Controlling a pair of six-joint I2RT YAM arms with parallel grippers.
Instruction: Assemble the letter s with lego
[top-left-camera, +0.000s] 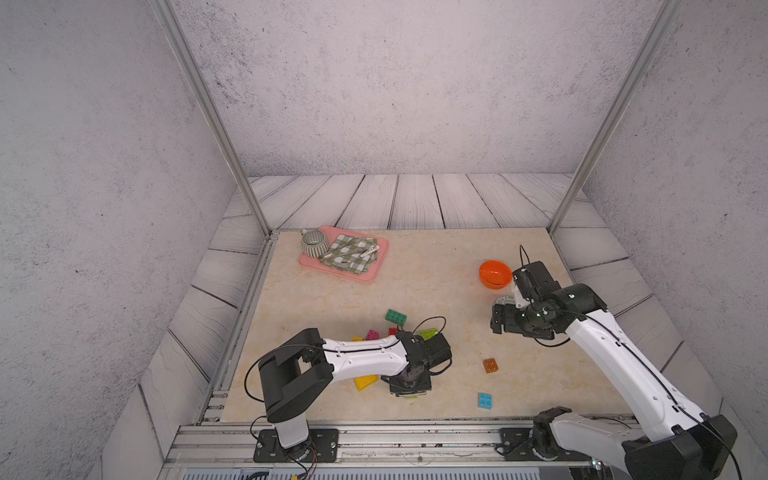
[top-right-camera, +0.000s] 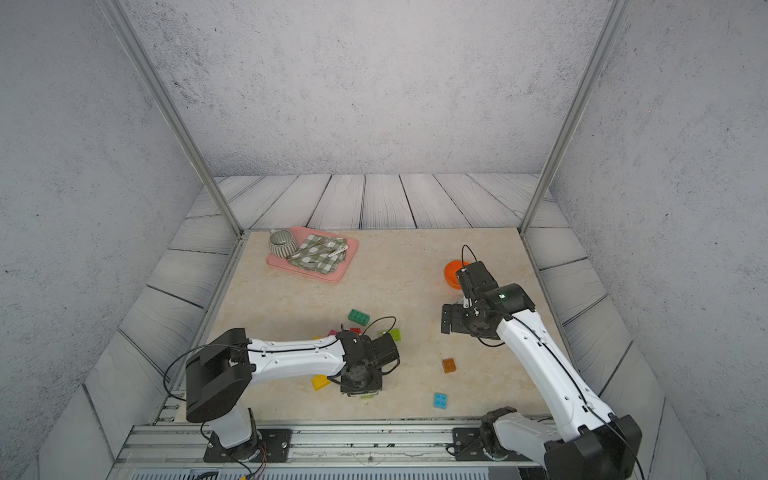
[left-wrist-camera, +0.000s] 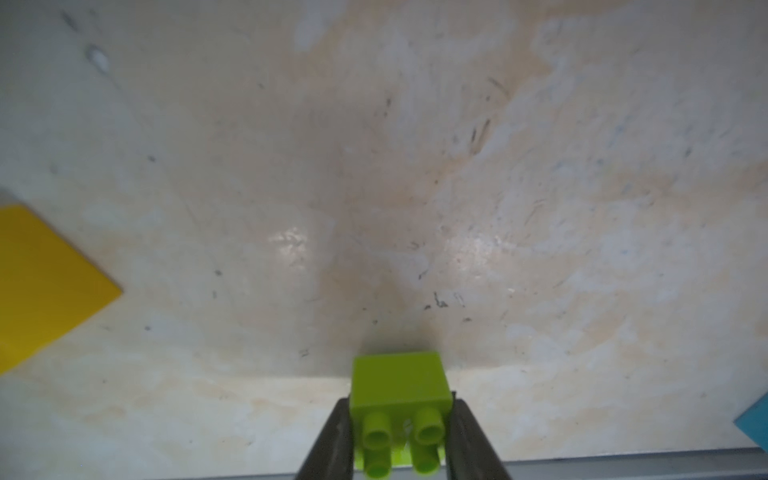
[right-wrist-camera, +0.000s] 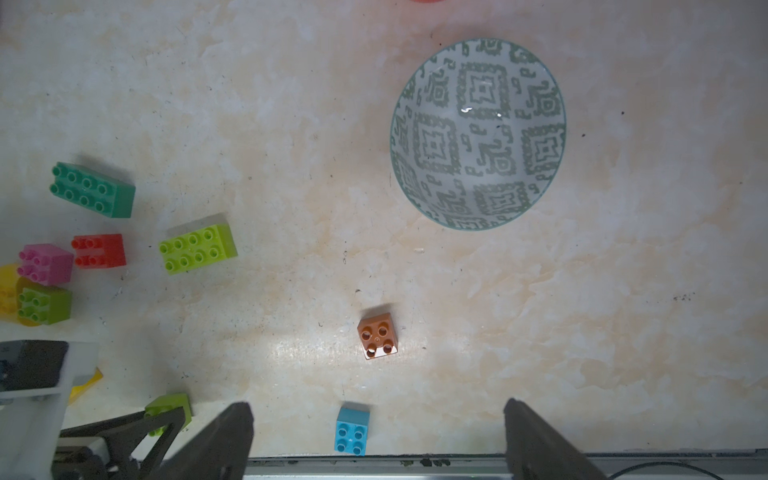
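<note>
A small lime brick (left-wrist-camera: 400, 384) sits snugly between the fingers of my left gripper, which is shut on it near the table's front edge. In the right wrist view my right gripper stands wide open, its fingers empty. Below that camera lie a brown brick (right-wrist-camera: 377, 336) and a blue brick (right-wrist-camera: 351, 431). Farther left are a long lime brick (right-wrist-camera: 198, 249), a long green brick (right-wrist-camera: 93, 189), a red brick (right-wrist-camera: 99, 250), a pink brick (right-wrist-camera: 46, 265) and a second small lime brick (right-wrist-camera: 45, 305). A yellow brick (left-wrist-camera: 44, 288) is left of the held one.
A patterned bowl (right-wrist-camera: 480, 136) lies under the right gripper's camera, and an orange bowl (top-left-camera: 495, 274) stands behind it. At the back left is a pink tray (top-left-camera: 366, 277) with a cloth and a striped cup (top-left-camera: 314, 243). The back middle of the table is bare.
</note>
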